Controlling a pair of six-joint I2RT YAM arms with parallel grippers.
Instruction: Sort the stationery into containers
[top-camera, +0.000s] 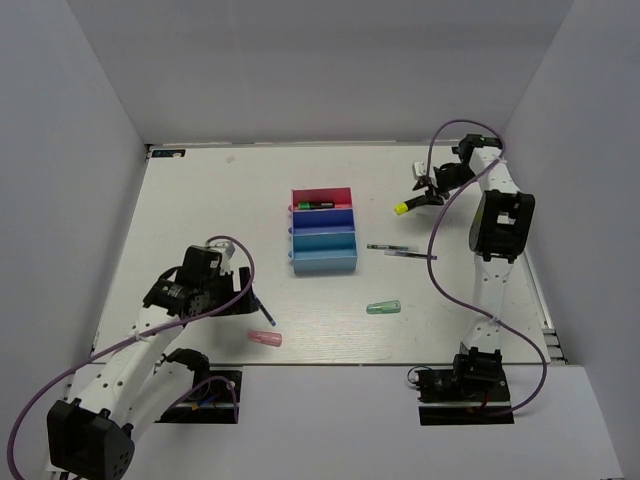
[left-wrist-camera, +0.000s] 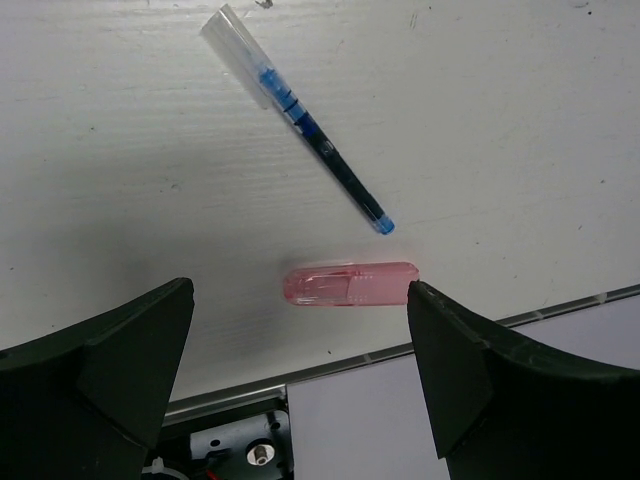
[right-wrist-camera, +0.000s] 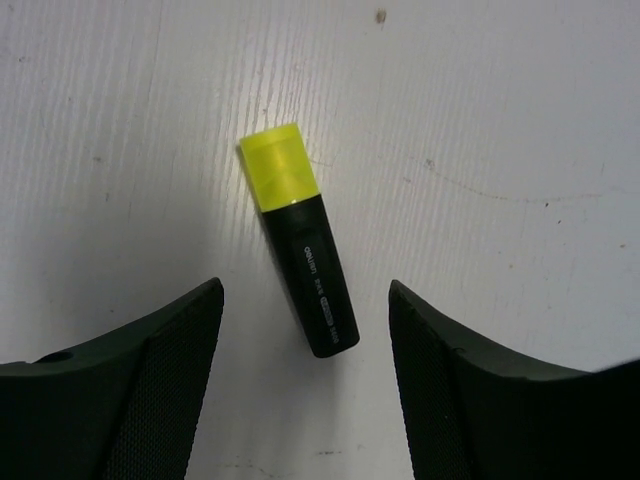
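Observation:
A yellow-and-black highlighter (right-wrist-camera: 305, 255) lies on the table below my right gripper (top-camera: 428, 190), whose fingers are part open on either side of its lower end, not touching it. In the left wrist view, a blue pen (left-wrist-camera: 330, 155) and a pink clear case (left-wrist-camera: 350, 285) lie beneath my open left gripper. A three-compartment organiser (top-camera: 322, 262) stands mid-table, red, dark blue and light blue, with dark and green items in the red compartment. Two pens (top-camera: 392, 247) and a green case (top-camera: 383, 307) lie to the right of it.
The white table (top-camera: 200, 180) is clear at the back left and around the organiser's front. Walls enclose it at the back and sides; its front edge runs just below the pink case.

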